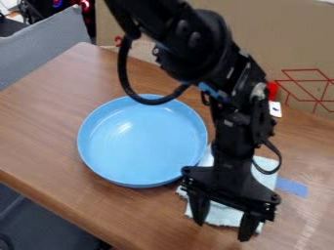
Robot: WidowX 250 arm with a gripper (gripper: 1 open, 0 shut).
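My gripper [224, 220] is low over a folded white cloth [263, 176] on the right of the wooden table, its two black fingers apart and reaching down onto or just above the cloth. I cannot tell whether cloth is between them. A round light-blue plate [137, 142] lies to the left of the cloth, empty. The arm hides much of the cloth.
A cardboard panel [294, 49] stands along the back of the table [53, 132]. Blue tape [292, 187] is on the table right of the cloth. The left part of the table is clear; a grey chair sits beyond its edge.
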